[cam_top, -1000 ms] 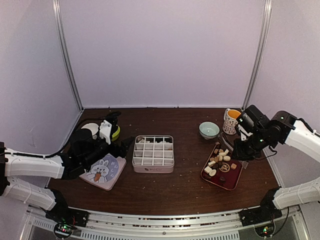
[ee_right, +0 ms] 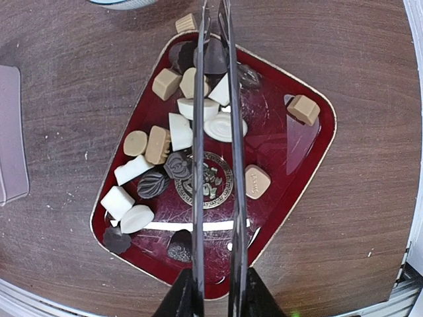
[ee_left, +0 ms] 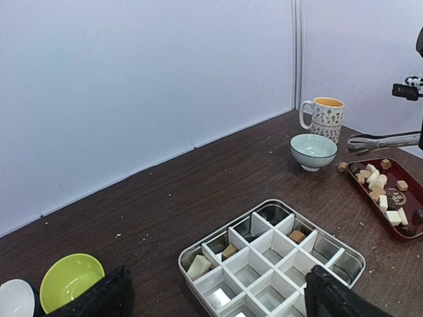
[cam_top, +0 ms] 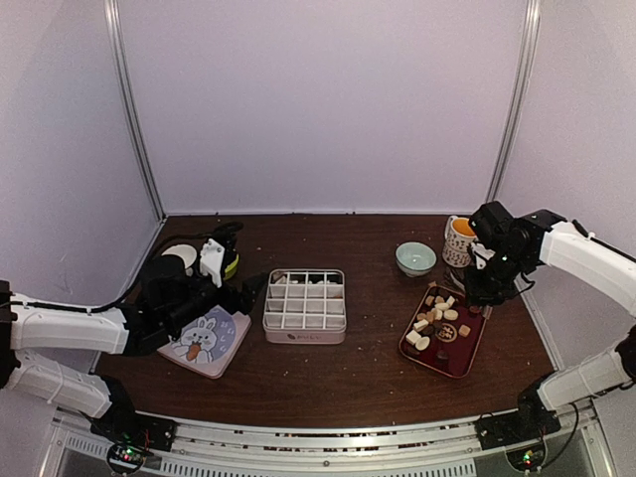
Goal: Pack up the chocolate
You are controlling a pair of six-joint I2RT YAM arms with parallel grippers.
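A red tray [cam_top: 459,353] at the right holds white, tan and dark chocolates [ee_right: 152,181]. A divided box [cam_top: 304,337] stands in the middle; some rear compartments hold pieces, such as a white one [ee_left: 199,267]. My right gripper [cam_top: 480,298] is above the tray with metal tongs [ee_right: 236,172] between its fingers, their two arms close together and reaching over the tray's back edge in the right wrist view. Nothing shows between the tong tips. My left gripper stands open at the box's left, nothing between its fingers.
A pale bowl [cam_top: 415,256] and a mug [cam_top: 458,240] stand at the back right. A green bowl [ee_left: 71,277], a white dish [ee_left: 16,300] and a rabbit lid [cam_top: 225,353] are at the left. The table's middle back is clear.
My right arm has lowered slightly and shifted a little toward the back, with the tongs. The left arm, box and tray look unchanged.
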